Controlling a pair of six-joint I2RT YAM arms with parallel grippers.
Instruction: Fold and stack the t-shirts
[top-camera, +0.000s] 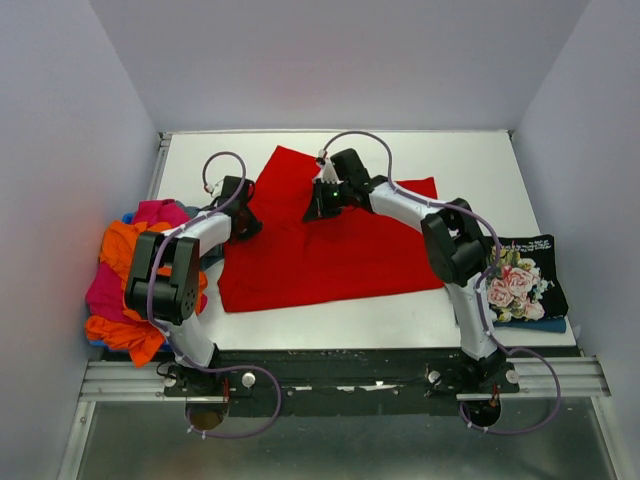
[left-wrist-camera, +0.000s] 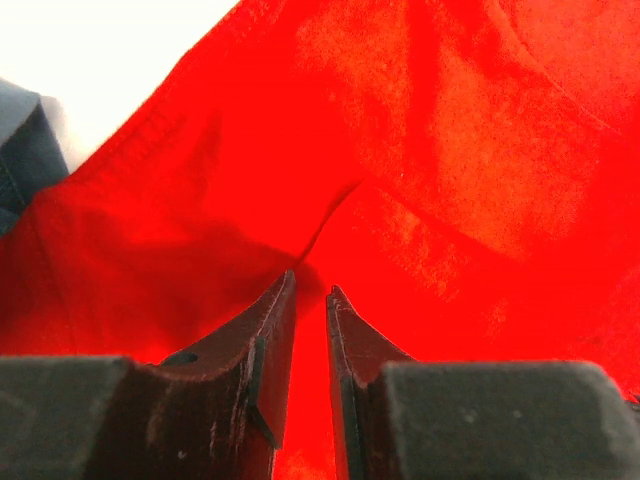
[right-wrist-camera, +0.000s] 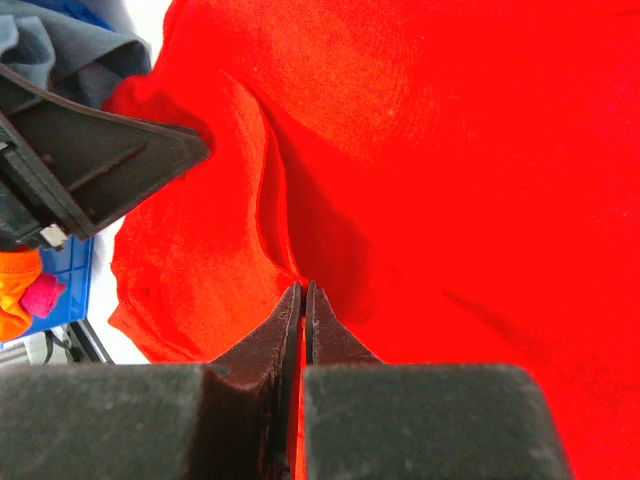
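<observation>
A red t-shirt (top-camera: 350, 270) lies spread and wrinkled across the white table, seen in all views. My left gripper hangs over its left part, fingers a small gap apart with nothing clearly between them. My right gripper is low at a fold near the shirt's upper middle, fingertips almost together; whether cloth is between them I cannot tell. The left gripper's body also shows at the upper left of the right wrist view.
A heap of pink, orange and blue clothes (top-camera: 140, 260) in a blue bin is at the left. A folded dark item with a rose print (top-camera: 515, 280) lies at the right edge. Bare table (top-camera: 470, 170) shows at the back right.
</observation>
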